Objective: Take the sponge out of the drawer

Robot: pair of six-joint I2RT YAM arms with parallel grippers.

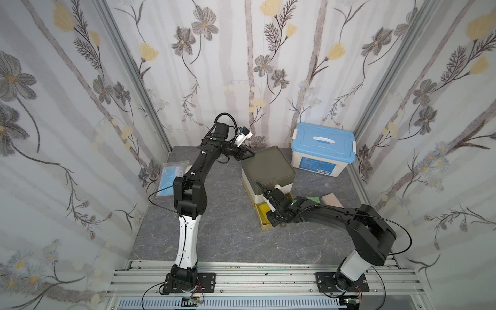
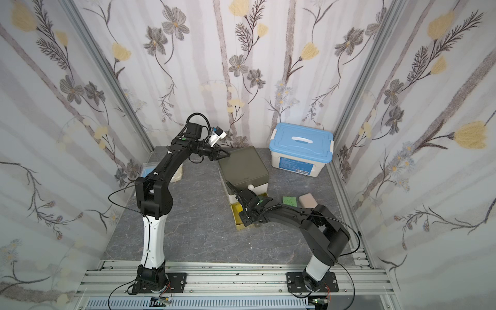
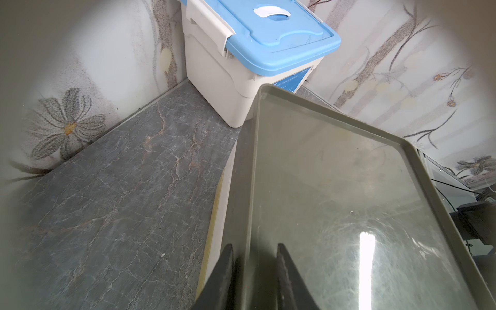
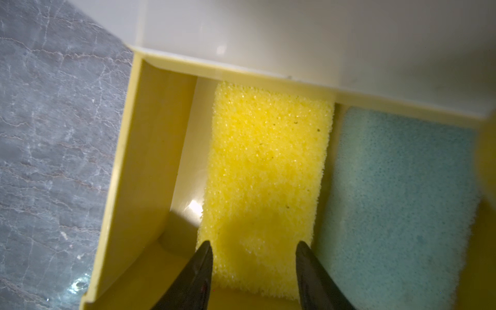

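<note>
A grey-topped cabinet [image 1: 266,165] stands mid-table, its yellow drawer [image 4: 124,155] pulled out at the front. Inside lie a yellow sponge [image 4: 263,165] and a blue-grey sponge [image 4: 397,201], side by side. My left gripper is shut on the raised rim of the cabinet's top at its back left. My right gripper hangs open over the drawer, its fingertips above the near end of the yellow sponge, with nothing between them.
A lidded storage box [image 1: 323,149] stands at the back right. A green pad [image 2: 289,201] and a pink pad [image 2: 307,201] lie right of the drawer. A blue packet [image 1: 170,178] lies at the left. The front left of the table is clear.
</note>
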